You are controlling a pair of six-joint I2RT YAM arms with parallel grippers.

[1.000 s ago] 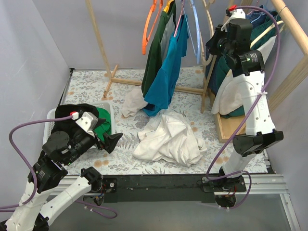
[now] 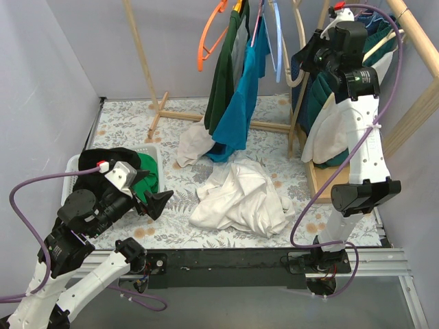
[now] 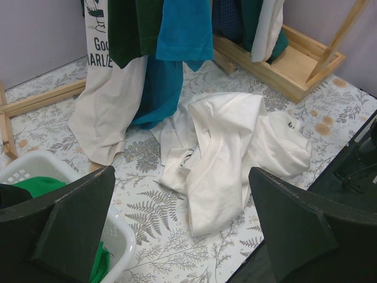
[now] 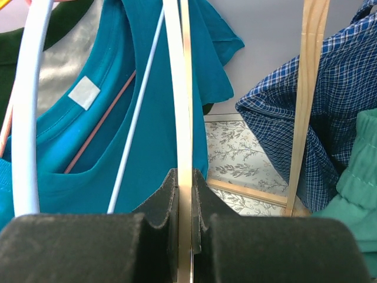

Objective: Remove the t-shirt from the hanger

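My right gripper is shut on a pale, bare hanger, which runs upright between its fingers. The white t-shirt lies crumpled on the patterned floor, apart from any hanger; it also shows in the left wrist view as a white heap. Above the basket, at lower left, my left gripper stands open with nothing between its fingers.
A teal shirt, a green garment, an orange hanger and a light blue hanger hang from the rack. A white basket holds dark and green cloth. More clothes hang at right.
The orange and light blue hangers have swung a little left. My right gripper and its hanger have shifted slightly. The left arm and the white t-shirt stay put.
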